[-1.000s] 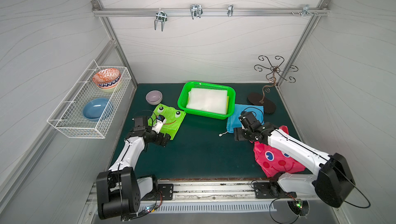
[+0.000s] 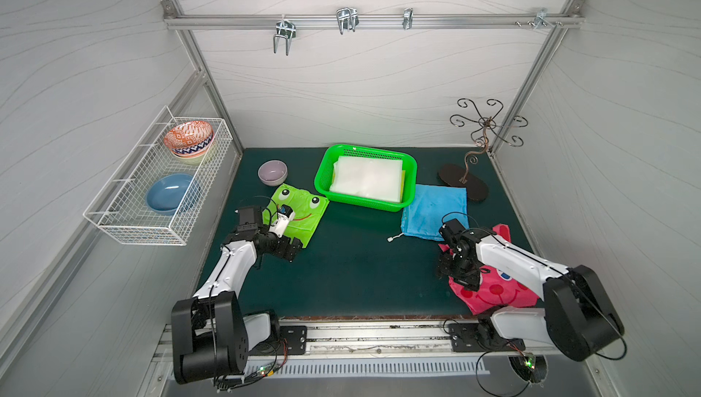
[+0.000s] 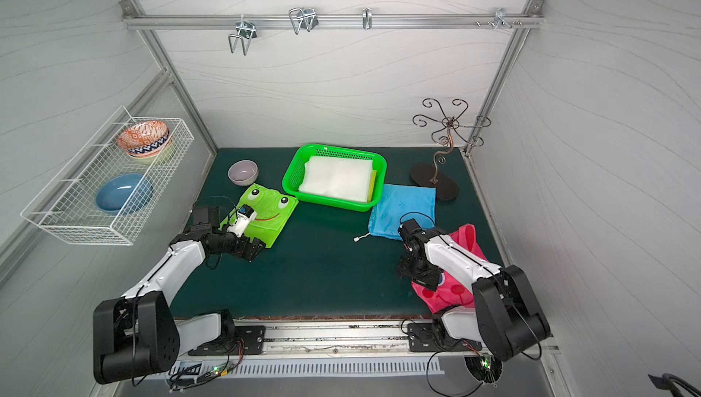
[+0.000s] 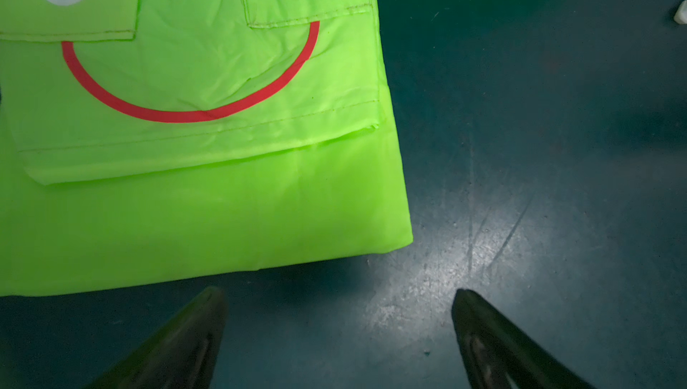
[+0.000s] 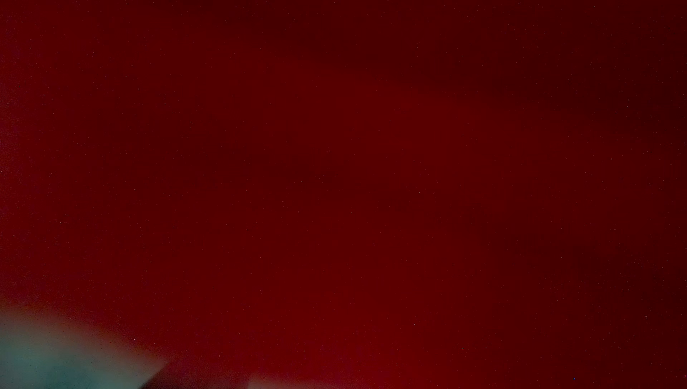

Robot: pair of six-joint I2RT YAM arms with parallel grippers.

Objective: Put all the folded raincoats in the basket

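The green folded raincoat (image 4: 200, 203) with a frog face lies on the table beside my left gripper, which is open and empty. A red folded raincoat (image 2: 500, 294) lies at the front right. My right gripper (image 2: 449, 269) is down on its left part; the right wrist view is filled by blurred red fabric (image 5: 343, 174), so whether its fingers hold any cannot be seen. The green basket (image 2: 325, 185) stands at the back centre with a white folded item (image 2: 365, 176) inside.
A blue drawstring bag (image 2: 431, 210) lies right of centre, a black scroll stand (image 2: 474, 189) behind it. A purple bowl (image 2: 272, 172) sits at back left. A wire shelf (image 2: 131, 232) with bowls hangs on the left wall. The table's middle is clear.
My right gripper has moved from over the blue bag towards the front, down onto the red raincoat. The left arm has stayed about still.
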